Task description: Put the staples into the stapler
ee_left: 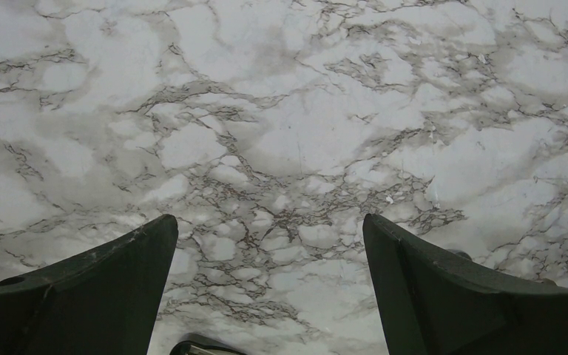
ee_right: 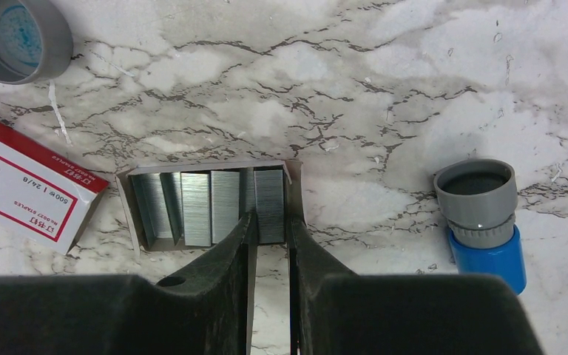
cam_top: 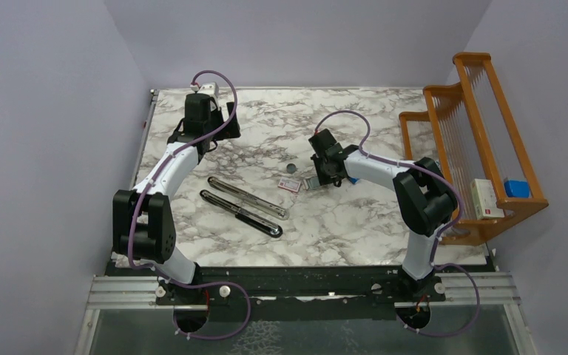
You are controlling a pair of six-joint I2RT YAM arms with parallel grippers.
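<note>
The long stapler lies opened in the top view, its silver rail part (cam_top: 248, 197) beside its black part (cam_top: 240, 214). An open-topped small box (ee_right: 128, 211) holds several grey staple strips (ee_right: 196, 209). The fingertips of my right gripper reach down into its right end. One staple strip (ee_right: 270, 196) lies between them, the fingers very close to its sides; whether they press on it does not show. My left gripper is open and empty above bare marble at the back left, away from the stapler.
A red and white staple carton (ee_right: 26, 177) lies left of the box, a grey cap (ee_right: 55, 41) behind it. A blue and grey bottle (ee_right: 488, 255) is to the right. At the table's right stands a wooden rack (cam_top: 458, 89). Back middle is clear.
</note>
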